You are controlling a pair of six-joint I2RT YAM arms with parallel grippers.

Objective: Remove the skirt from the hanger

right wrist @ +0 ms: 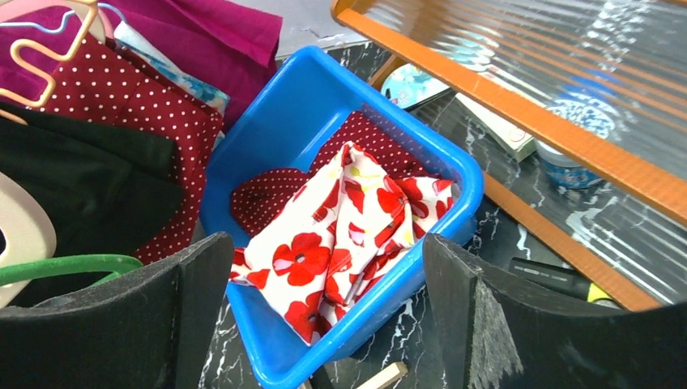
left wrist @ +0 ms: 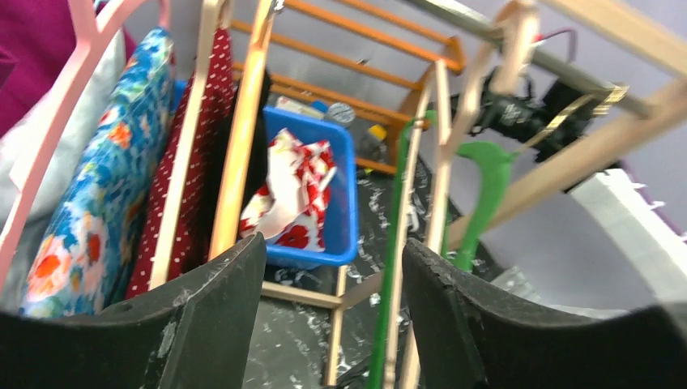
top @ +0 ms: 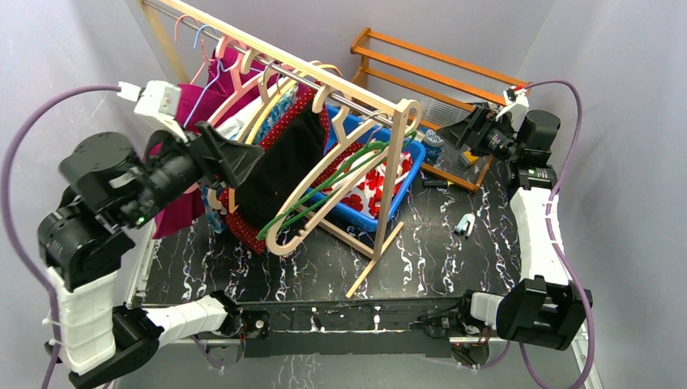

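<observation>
A white cloth with red flowers (right wrist: 328, 243) lies crumpled in the blue basket (right wrist: 348, 344), over a dark red dotted cloth (right wrist: 271, 194). On the rack hang a black garment (top: 285, 174), a red dotted one (right wrist: 113, 93) and other clothes. Bare wooden and green hangers (top: 279, 231) hang at the rack's near end. My left gripper (top: 245, 164) is raised in front of the hanging clothes, its fingers apart and nothing gripped. Beyond the basket's right side, my right gripper (top: 448, 138) is open and empty. Which garment is a skirt, I cannot tell.
The rack's wooden upright (top: 391, 182) and top bar (top: 324, 73) stand between the arms. Behind the basket is a brown wooden shelf (top: 429, 77). Small items, including a black and yellow tool (right wrist: 559, 279), lie on the right. The marbled table's front right is clear.
</observation>
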